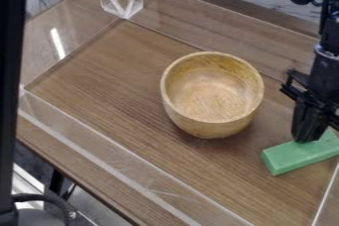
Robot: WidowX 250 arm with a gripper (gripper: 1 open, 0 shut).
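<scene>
My black gripper point(306, 131) reaches down at the right edge of the camera view, its fingertips close together just over a green rectangular block point(294, 155) lying on the wooden table. It looks shut, with nothing visible between the fingers; whether the tips touch the block is hard to tell. A light wooden bowl point(209, 91) sits to the left of the gripper, in the middle of the table.
The table point(99, 71) is bare to the left of the bowl. A small clear bracket-like piece point(122, 4) is at the back left. Dark equipment point(34, 210) sits beyond the table's front-left edge.
</scene>
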